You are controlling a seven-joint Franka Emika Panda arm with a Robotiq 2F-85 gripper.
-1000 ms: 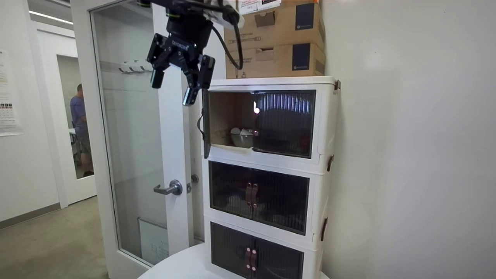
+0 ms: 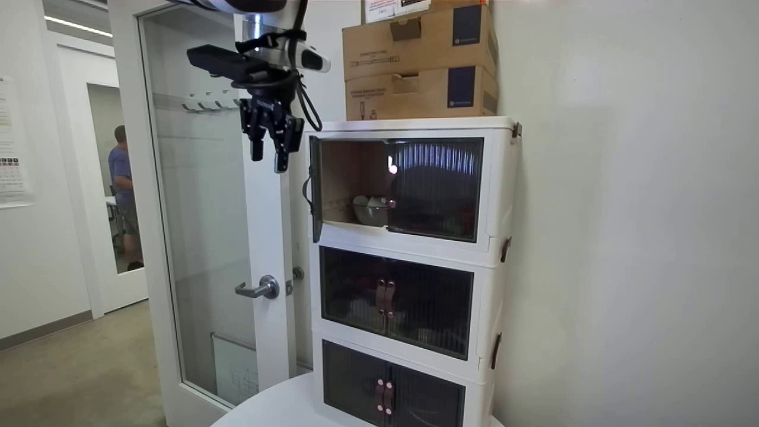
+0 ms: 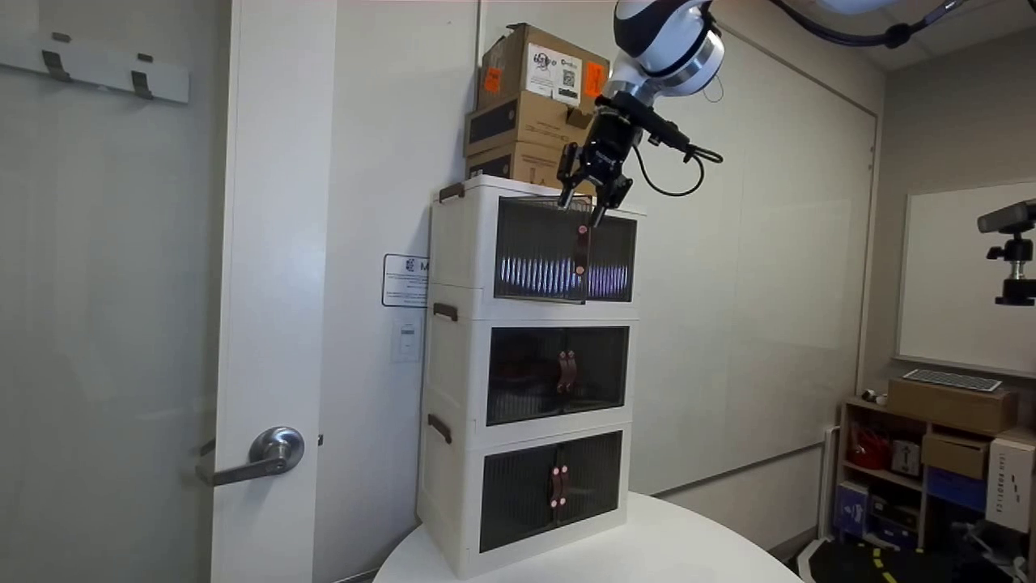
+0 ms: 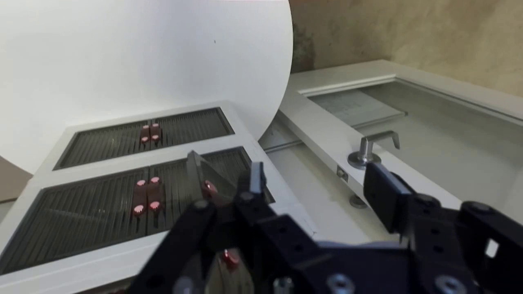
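A white stacked cabinet has three tiers with dark ribbed doors. Its top left door stands swung outward, while the top right door is closed. Inside the top compartment sits a bowl with pale items in it. My gripper hangs downward in front of the top tier, just left of the swung door in exterior view 1. Seen from exterior view 2, the gripper overlaps the door's upper edge; contact cannot be told. Its fingers are parted, with nothing held between them.
Cardboard boxes are stacked on the cabinet. A glass door with a metal lever handle stands open to its left. The white round table beneath is bare in front of the cabinet. Both lower tiers have closed doors.
My gripper has turned and moved away from exterior view 1, towards the cabinet. Its fingers appear closer together than before. The swung door and the bowl look the same.
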